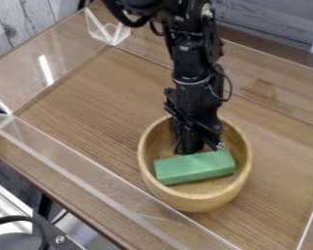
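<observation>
My black gripper (pixel 194 139) reaches down from the top of the view into a round wooden bowl (pixel 196 199), its tip low at the bowl's back half. A green block (pixel 188 169) lies in the front part of the bowl, just below the gripper's tip. The fingers are dark and crowded by cables, so whether they are open or shut is unclear.
The wooden table (pixel 81 117) is clear left and right of the bowl. Clear plastic strips run along its left and front edges. A black cable or object (pixel 22 225) is at the lower left corner.
</observation>
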